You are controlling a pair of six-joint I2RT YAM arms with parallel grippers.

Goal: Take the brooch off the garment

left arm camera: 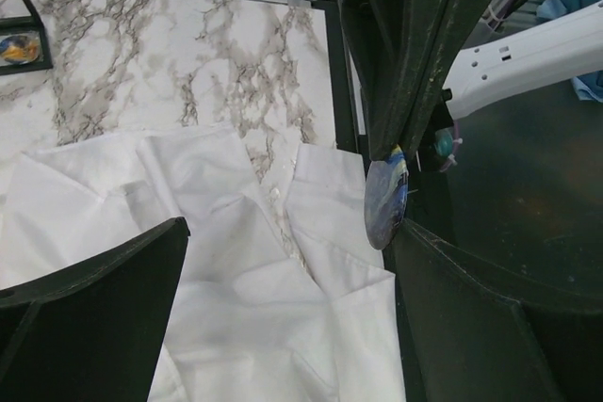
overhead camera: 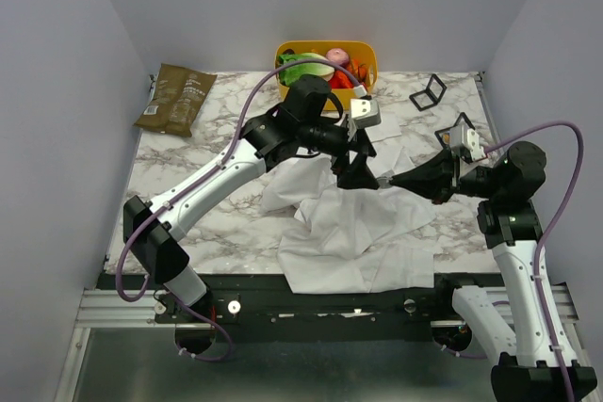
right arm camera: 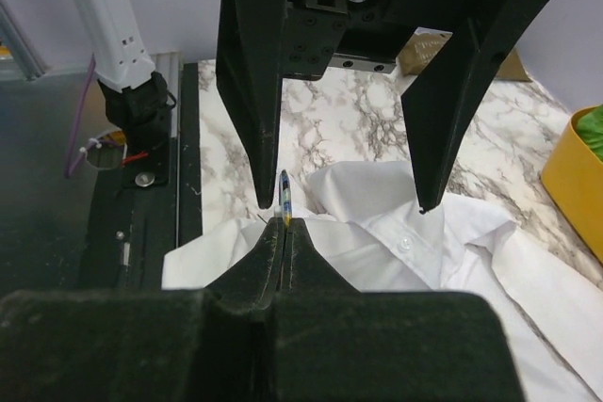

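Observation:
A small oval brooch (left arm camera: 385,201) with a blue and yellow face is pinched at its edge by my right gripper, which is shut. In the right wrist view the brooch (right arm camera: 285,197) appears edge-on, a thin pin beside it. Both hang above the white garment (overhead camera: 344,242), which lies spread and wrinkled on the marble table. Beside the brooch (overhead camera: 384,180) stands my left gripper, open, its fingers empty. From the left wrist, the brooch shows near the right-hand finger (left arm camera: 438,275); whether they touch I cannot tell.
A yellow basket of vegetables (overhead camera: 373,71) stands at the back. Black stands (overhead camera: 429,91) occupy the back right, and a brown bag (overhead camera: 176,101) lies back left. Bare marble (overhead camera: 236,223) extends left of the garment. The two arms almost meet over the cloth.

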